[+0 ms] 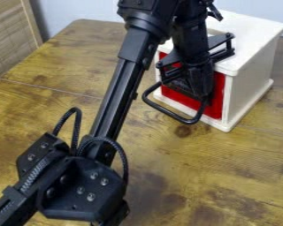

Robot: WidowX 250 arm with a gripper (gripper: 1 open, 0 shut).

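Observation:
A white box (248, 75) with a red front panel (212, 108) stands at the upper right of the table. The black arm (123, 93) rises from the lower left and bends down in front of the box. Its gripper (194, 86) is at the red front, overlapping it in view. The fingertips are dark against the arm's own parts and largely hidden, so whether they are open, shut or holding something cannot be seen.
The wooden table (49, 106) is clear to the left of the arm and at the lower right. A light wooden panel (14, 44) stands at the upper left edge.

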